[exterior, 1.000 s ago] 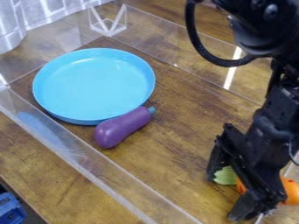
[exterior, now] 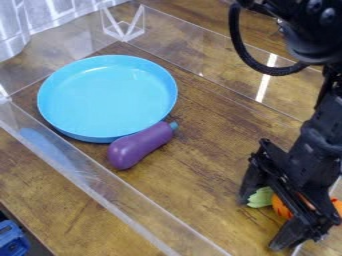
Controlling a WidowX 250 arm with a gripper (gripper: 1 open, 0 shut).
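My black gripper (exterior: pixel 265 208) is low at the right, its fingers around an orange carrot (exterior: pixel 318 207) with a green top (exterior: pixel 259 197); I cannot tell whether it grips it. A purple eggplant (exterior: pixel 134 149) lies on the wooden table to the left of the gripper. Behind it, at the upper left, is a blue plate (exterior: pixel 104 95).
Clear plastic walls border the work area at the back and left. A blue object (exterior: pixel 10 238) is at the bottom left edge. Bare wood (exterior: pixel 201 170) lies between the eggplant and the gripper.
The gripper and arm have shifted slightly to the right over the last second, staying around the carrot. The plate and eggplant have not moved.
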